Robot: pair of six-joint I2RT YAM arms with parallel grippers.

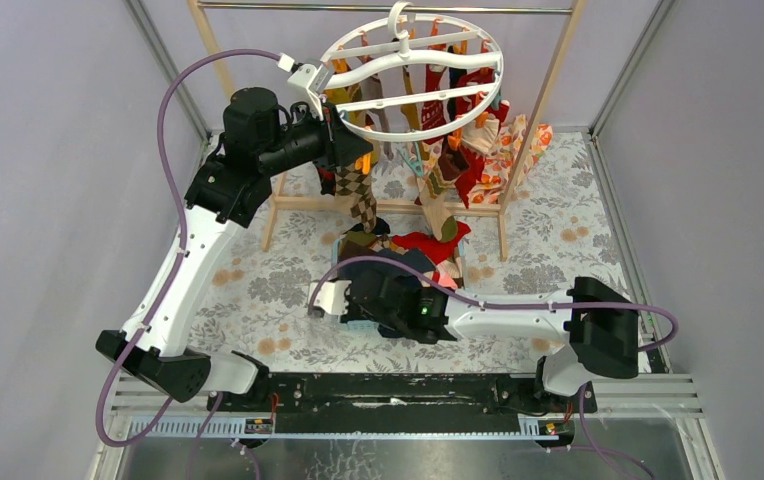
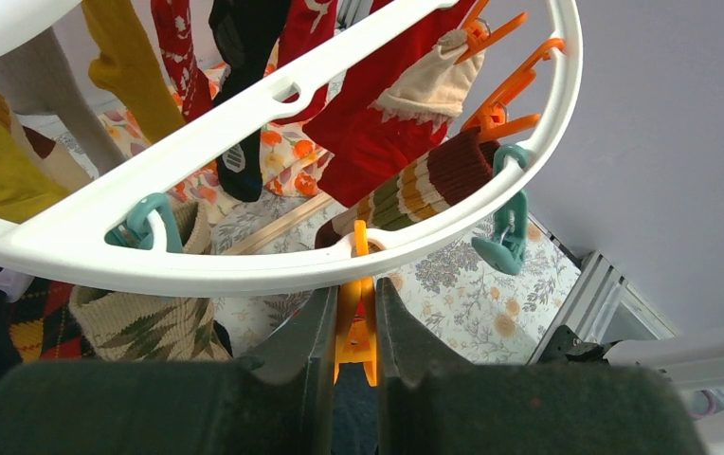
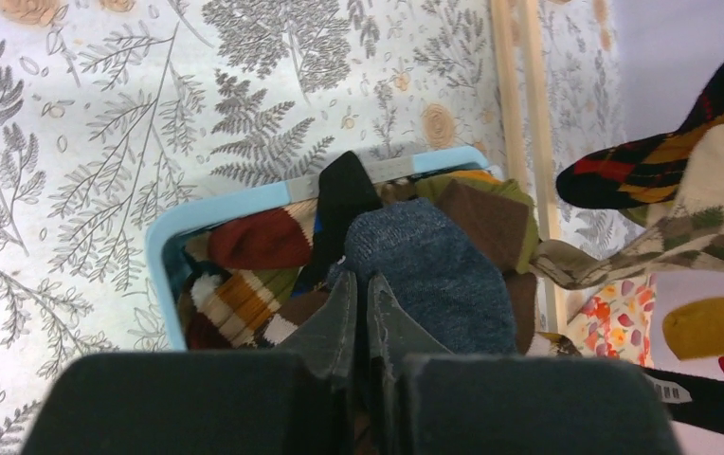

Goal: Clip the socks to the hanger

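The round white hanger point(image 1: 413, 135) hangs from the rack with several socks clipped around it. At its near rim my left gripper is shut on an orange clip point(image 2: 358, 346); no sock shows in that clip. A striped sock point(image 2: 425, 190) hangs from another orange clip point(image 2: 505, 104) to the right. My right gripper is over the basket point(image 3: 221, 204), its fingers shut, with the tips against a dark blue sock point(image 3: 443, 275) in the view. Whether any cloth is pinched there cannot be seen. Several other socks lie in the basket, including a striped one point(image 3: 235, 308).
Teal clips point(image 2: 510, 232) without socks sit on the hanger rim. The rack's wooden base bar point(image 3: 529, 123) runs beside the basket, and hanging socks point(image 3: 690, 180) reach close above it. Patterned floor point(image 1: 548, 290) is clear to the right.
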